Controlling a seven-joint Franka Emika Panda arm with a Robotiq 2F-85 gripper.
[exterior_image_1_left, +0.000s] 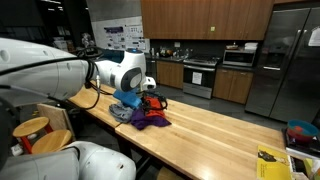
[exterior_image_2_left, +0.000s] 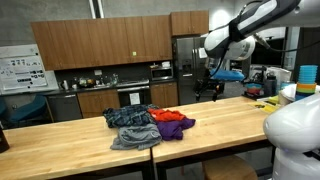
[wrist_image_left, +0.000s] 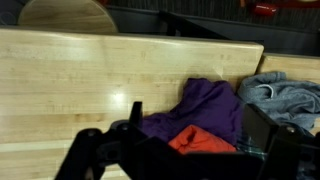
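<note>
My gripper stands open above the table with nothing between its fingers. Below it in the wrist view lie a purple cloth and a red-orange cloth, the red one partly over the purple. A grey cloth lies to their right, across a gap between two tabletops. In exterior view 2, the purple cloth, the red cloth, a grey cloth and a dark patterned cloth lie bunched together. The gripper hangs to the right of this pile there, clear of it.
Bare wooden tabletop stretches away from the pile. A yellow package and a blue bowl are at the far right. A round wooden stool stands by the table's edge. Kitchen cabinets and a stove line the back.
</note>
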